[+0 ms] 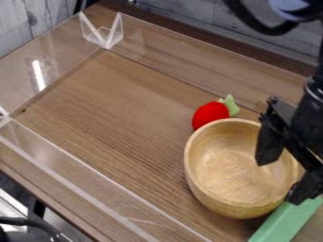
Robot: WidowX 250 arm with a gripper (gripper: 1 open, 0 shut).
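Observation:
A round, light wooden bowl (pixel 221 189) lies at the lower right of the table. A red strawberry-like object (pixel 211 114) with a green top rests just behind it. My black gripper (pixel 280 168) is over the bowl's right side, open. A green board-like object (pixel 282 225) lies right of the bowl at the bottom edge, partly cut off.
The wooden table (pixel 101 118) is largely clear at left and centre. A small clear wire-like holder (pixel 102 30) sits at the back left. Transparent edging runs along the table's left side, and a wall stands behind.

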